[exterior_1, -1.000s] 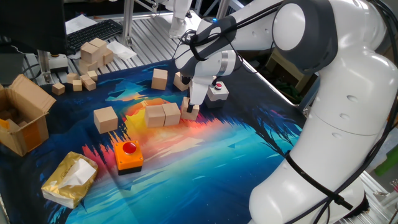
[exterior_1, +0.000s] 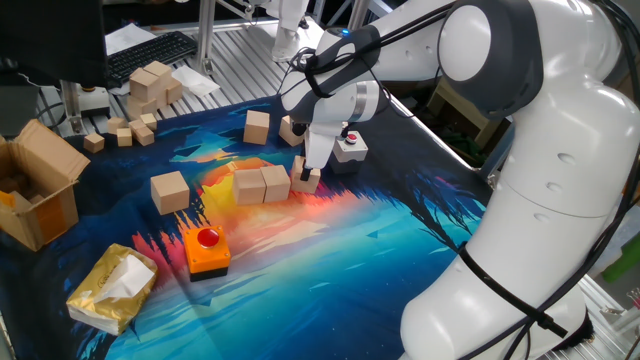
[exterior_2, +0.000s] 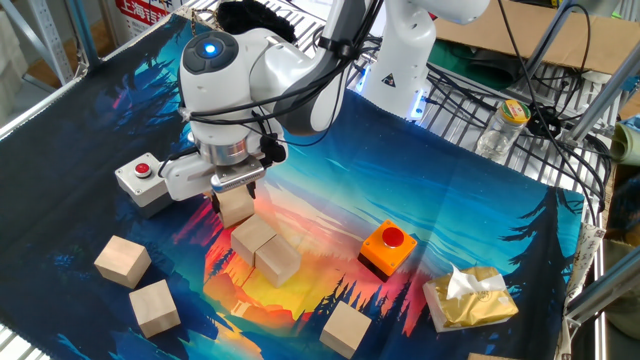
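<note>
My gripper (exterior_2: 234, 197) points down at the table, its dark fingertips on either side of a wooden block (exterior_2: 237, 207). Whether the fingers press on that block or only stand around it cannot be told. In exterior view 1 the same block (exterior_1: 306, 181) is partly covered by the hand and appears to rest on the mat. Close beside it, two wooden blocks (exterior_1: 261, 186) lie against each other in a row. More single blocks stand apart: one to the left (exterior_1: 170, 193) and two farther back, one of them (exterior_1: 256, 127) plainly visible, the other half hidden by the arm.
An orange box with a red button (exterior_1: 207, 252) and a gold tissue pack (exterior_1: 113, 289) lie at the front left. A grey button box (exterior_2: 146, 183) stands close beside the hand. A cardboard box (exterior_1: 45, 190) and several small blocks occupy the far left. The front-right mat is clear.
</note>
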